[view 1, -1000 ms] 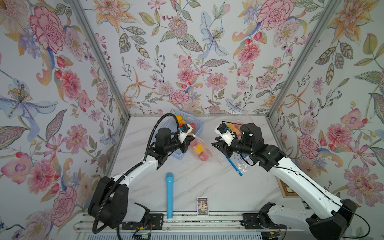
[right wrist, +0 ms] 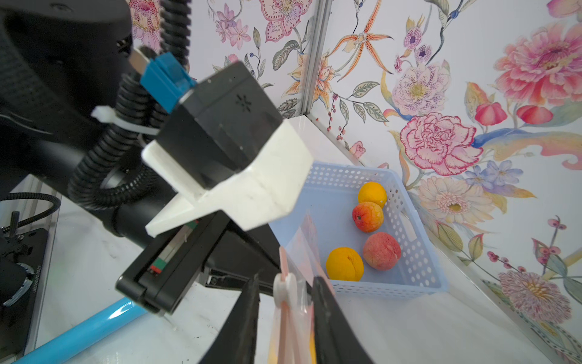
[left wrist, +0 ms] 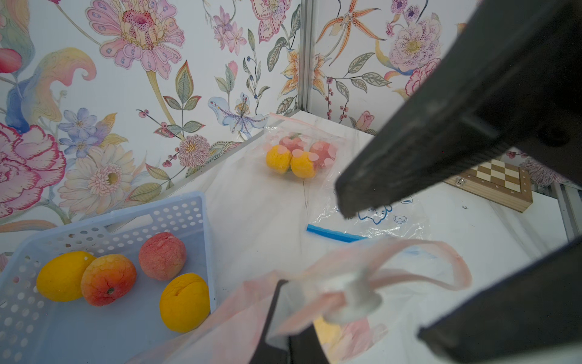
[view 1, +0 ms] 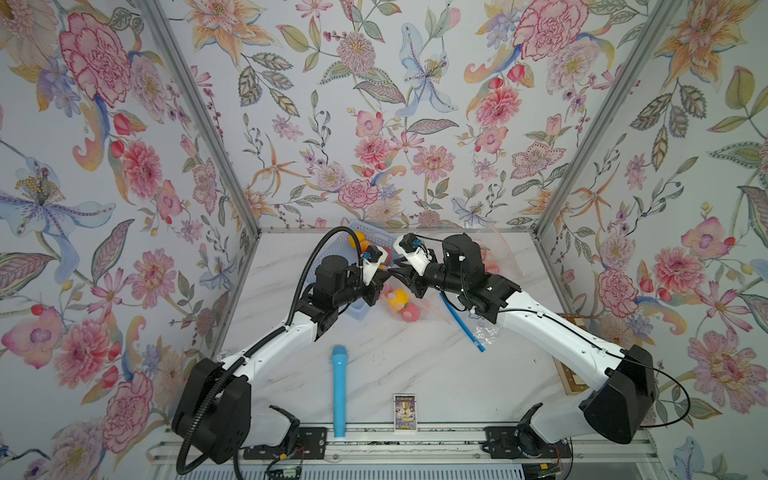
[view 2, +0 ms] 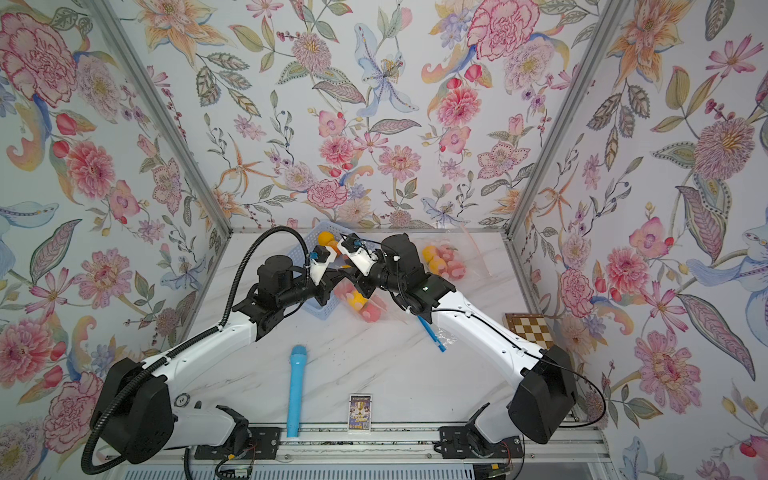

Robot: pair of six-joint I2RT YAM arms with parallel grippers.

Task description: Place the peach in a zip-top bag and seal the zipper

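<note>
A clear zip bag with a pink zipper strip (left wrist: 418,245) and a white slider (left wrist: 353,296) hangs from my left gripper, which is shut on its top edge. Inside it sit a yellow fruit (view 1: 398,300) and a pinkish peach (view 1: 409,313), low over the table. My right gripper stands part open, one finger (right wrist: 245,321) on either side of the slider and strip. Whether its fingers touch the slider cannot be told. In the left wrist view, its dark fingers (left wrist: 424,133) loom large above and beside the strip.
A blue basket (right wrist: 418,236) with several fruits stands behind the left arm. Another fruit-filled bag (left wrist: 303,157) lies at the back right, near an empty bag with a blue zipper (left wrist: 333,233). A blue microphone (view 1: 339,392) and a card (view 1: 405,412) lie in front.
My right gripper has moved left, from well apart to right at the bag's top beside the left gripper. The left arm has barely shifted and keeps the bag.
</note>
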